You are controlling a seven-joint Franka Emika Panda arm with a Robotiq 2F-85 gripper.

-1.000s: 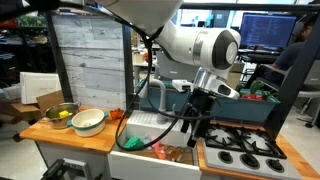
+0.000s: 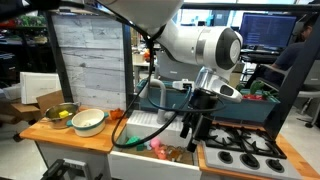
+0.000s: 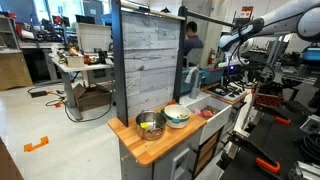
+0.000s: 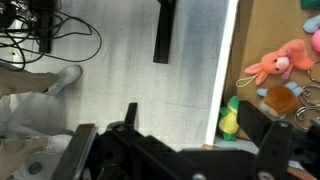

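Note:
A white drawer (image 2: 152, 168) stands pulled out below the counter, holding several small toys. In the wrist view a pink-orange toy (image 4: 280, 60), a brown and orange figure (image 4: 280, 100) and a green and yellow toy (image 4: 229, 120) lie inside it. My gripper (image 2: 193, 130) hangs over the drawer's right end, pointing down. The wrist view shows its fingers (image 4: 131, 115) apart, with floor and the drawer's edge beyond and nothing between them.
A white pot (image 2: 89, 123) and a metal bowl (image 2: 62, 113) sit on the left counter. A black stove (image 2: 243, 145) stands to the right, and a faucet (image 2: 152, 80) rises behind the drawer. A dark handle-like bar (image 4: 163, 35) and a person's shoe (image 4: 69, 75) also show.
Since one second ago my gripper has shifted slightly to the right over the drawer. Between about a second ago and now, little differs.

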